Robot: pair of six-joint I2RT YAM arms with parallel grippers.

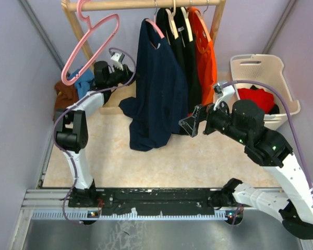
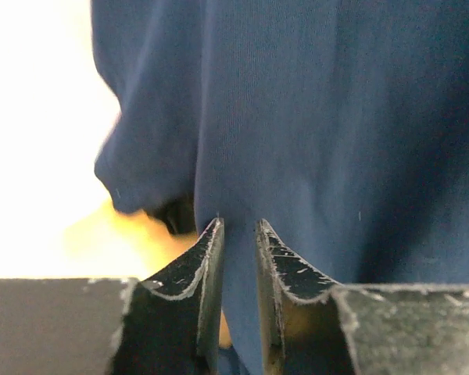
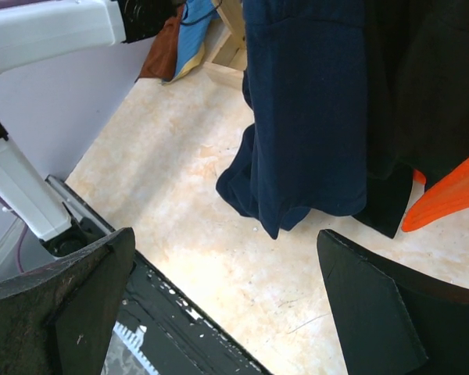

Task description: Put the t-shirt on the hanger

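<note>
A navy shirt hangs from a pink hanger on the rail, its lower part drooping toward the floor. One shoulder of that hanger shows bare above the neckline; the other side is covered by cloth. My left gripper is at the shirt's left edge. In the left wrist view its fingertips stand a small gap apart with navy cloth behind them; whether they touch it is unclear. My right gripper is wide open and empty, in front of the shirt's lower right side.
An empty pink hanger tilts on the rail above my left arm. Black garments and an orange one hang to the right. A cream basket holds red cloth. Brown and blue cloths lie at left. The front floor is clear.
</note>
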